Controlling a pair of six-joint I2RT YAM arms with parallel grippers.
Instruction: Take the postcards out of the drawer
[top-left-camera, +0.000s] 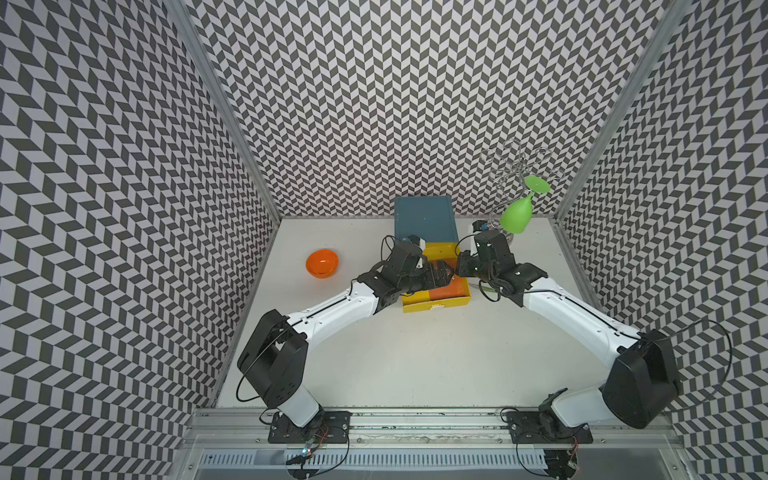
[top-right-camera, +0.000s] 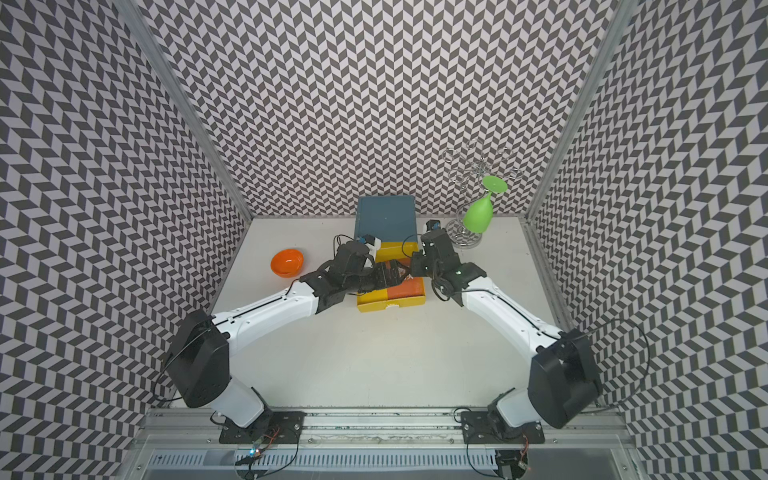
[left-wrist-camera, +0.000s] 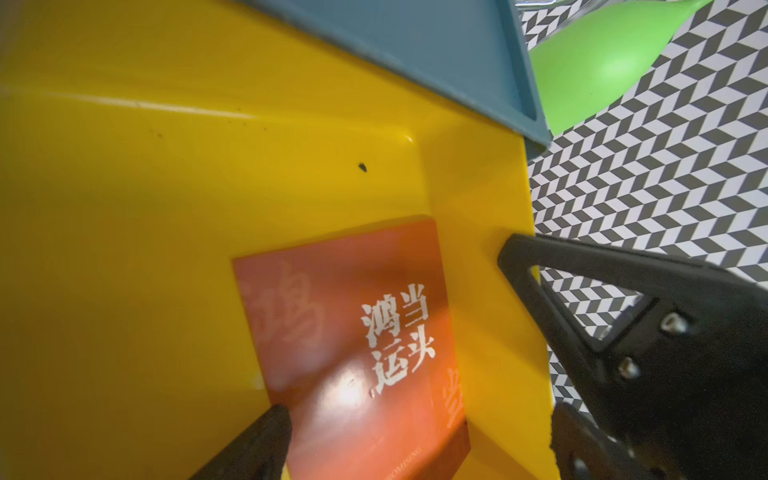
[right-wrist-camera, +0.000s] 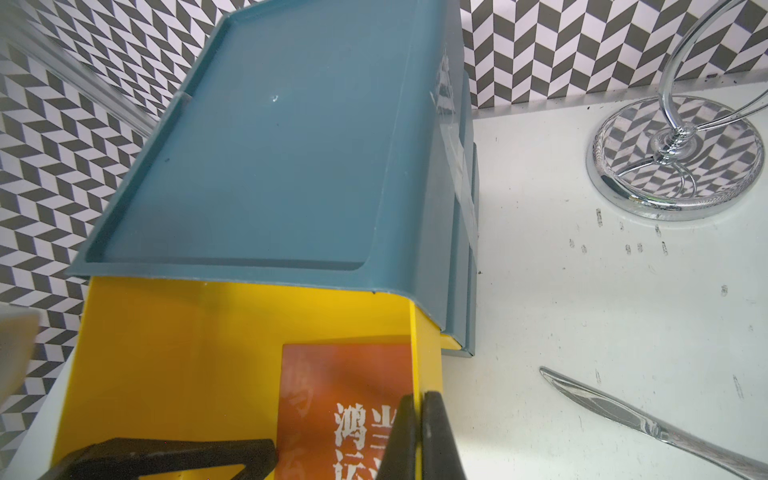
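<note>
The red postcards (left-wrist-camera: 360, 320) with white characters lie flat in the pulled-out yellow drawer (left-wrist-camera: 120, 240), against its right wall. In the left wrist view my left gripper stands open above them, its fingers (left-wrist-camera: 264, 440) wide apart with nothing held. My right gripper is shut on the thin right wall (right-wrist-camera: 415, 352) of the drawer, whose rim runs between its fingertips. Part of the postcards (top-left-camera: 448, 291) shows in the top left view, with the left gripper covering the rest. One black finger of the left arm shows low in the right wrist view.
The blue-grey cabinet (right-wrist-camera: 264, 152) stands behind the drawer. On the right are a chrome stand (right-wrist-camera: 676, 160) with a green goblet (top-left-camera: 517, 214) and a knife (right-wrist-camera: 640, 420). An orange bowl (top-left-camera: 322, 263) sits at left. The front of the table is clear.
</note>
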